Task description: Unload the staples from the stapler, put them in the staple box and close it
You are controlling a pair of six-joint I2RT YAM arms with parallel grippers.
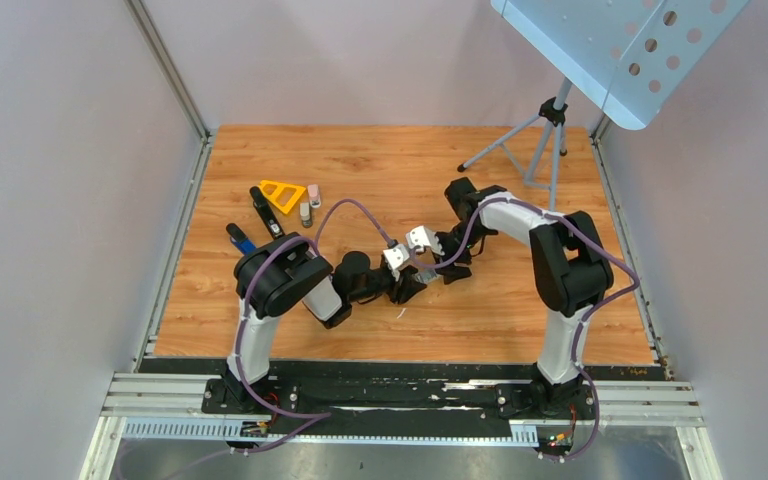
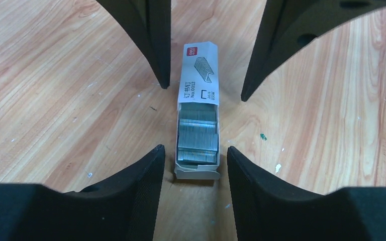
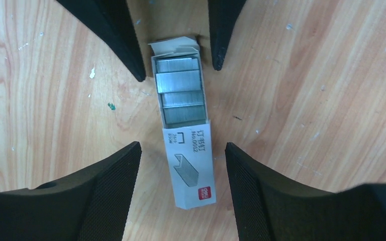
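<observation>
A small white staple box (image 2: pixel 198 70) labelled No.0012 lies on the wooden table, its sleeve partly slid back, showing rows of grey staples (image 2: pixel 197 140) in the tray. My left gripper stands open around the tray end, fingers apart on both sides without visible contact. My right gripper is open around the printed sleeve end, fingers either side of it. In each wrist view the other gripper's dark tips reach in from the top. In the top view both grippers meet over the box at the middle front, mostly hiding it.
A yellow triangular piece (image 1: pixel 280 192), a black tool (image 1: pixel 265 210), a blue-handled tool (image 1: pixel 241 238) and small pink and grey blocks (image 1: pixel 314 195) lie at the left. A tripod stand (image 1: pixel 549 150) occupies the back right. Small white bits (image 1: pixel 401 312) lie near the front.
</observation>
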